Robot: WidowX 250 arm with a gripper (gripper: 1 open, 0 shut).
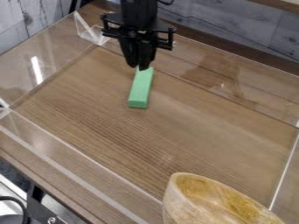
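Note:
My black gripper [138, 48] is at the upper middle of the camera view, above a green rectangular block [140, 89] lying on the wooden table. The block's upper end is near or partly behind the gripper. Whether the fingers are open or shut is unclear.
A yellow curved object [211, 201] sits at the bottom right. The wooden table [93, 131] is otherwise clear through the middle and right. Black cables lie at the lower left edge, and clear plastic shows along the left edge.

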